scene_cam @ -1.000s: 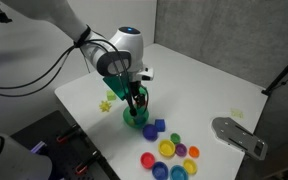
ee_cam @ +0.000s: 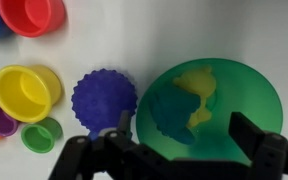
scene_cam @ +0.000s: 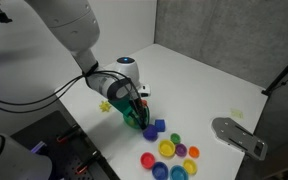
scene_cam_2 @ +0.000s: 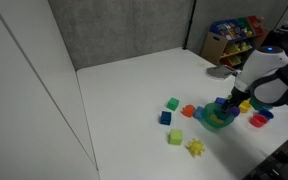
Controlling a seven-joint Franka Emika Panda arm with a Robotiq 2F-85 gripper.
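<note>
Low over the green bowl [ee_cam: 254, 90] hangs my gripper, its two dark fingers spread wide along the lower edge of the wrist view. Inside the bowl lie a teal piece [ee_cam: 172, 110] and a yellow piece [ee_cam: 200, 84], apart from the fingers as far as I can see. In the first exterior view the arm hides most of the bowl [scene_cam: 131, 119]. The gripper [scene_cam_2: 224, 106] also covers part of it in the second exterior view. A dark blue scalloped piece [ee_cam: 102, 100] rests on the table right beside the bowl.
Several coloured cups, among them a yellow one [ee_cam: 28, 92] and a red one [scene_cam: 148, 160], stand close by. A yellow star [scene_cam_2: 195, 148] and a light green block [scene_cam_2: 175, 137] lie loose. A grey metal tray [scene_cam: 240, 137] sits apart; much of the white table is bare.
The arm has come down toward the bowl over the last second, its wrist sinking lower in the first exterior view. Objects on the table look unmoved.
</note>
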